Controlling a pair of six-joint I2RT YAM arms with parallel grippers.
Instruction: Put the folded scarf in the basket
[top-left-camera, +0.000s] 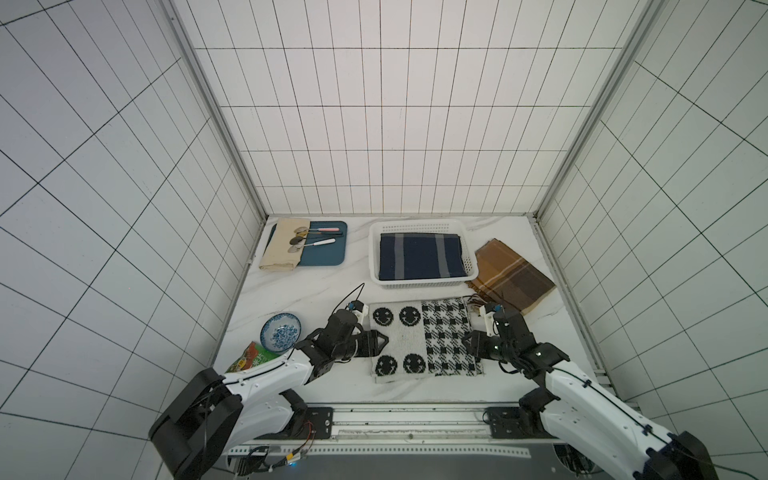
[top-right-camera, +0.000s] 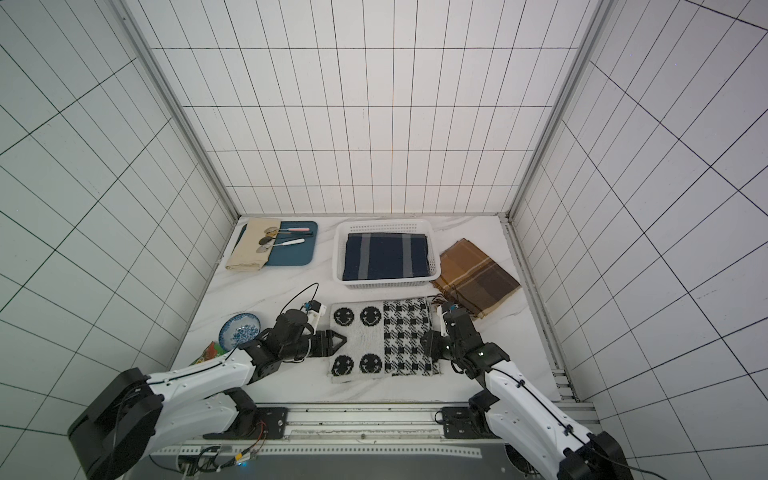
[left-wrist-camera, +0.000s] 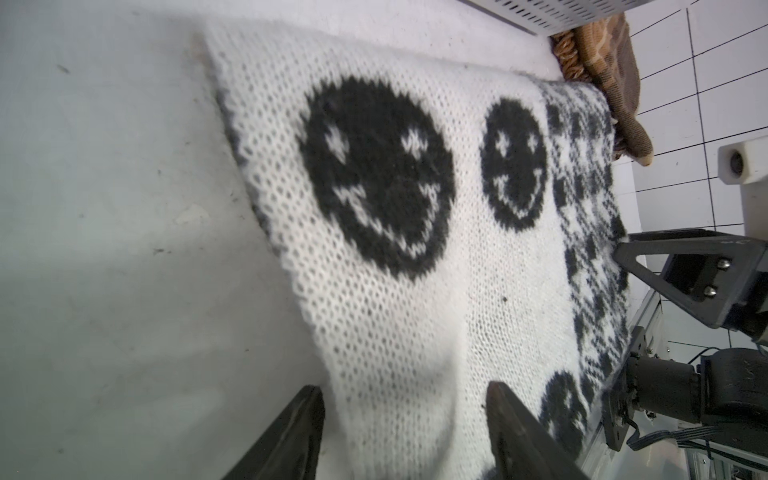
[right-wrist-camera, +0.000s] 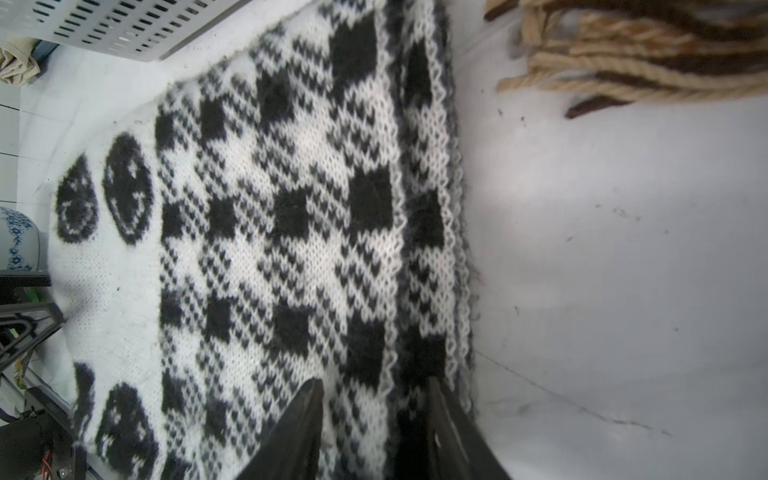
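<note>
The folded knit scarf (top-left-camera: 412, 340), white with black smiley faces on the left and a black-and-white check on the right, lies flat in front of the white basket (top-left-camera: 375, 264). At its left edge, my left gripper is open, with the scarf's border lying between its fingers in the left wrist view. Over the checked right edge, my right gripper stands part open. Its fingers (right-wrist-camera: 304, 424) straddle the layered fold there, with a narrower gap than on the left. Neither gripper is visibly clamped on the cloth.
The basket holds a folded navy cloth (top-left-camera: 420, 256). A brown plaid cloth (top-left-camera: 512, 272) with fringe lies right of the basket, near the scarf's far right corner. A blue tray (top-left-camera: 328, 254) with cutlery stands back left; a patterned bowl (top-left-camera: 280, 332) sits left of my left arm.
</note>
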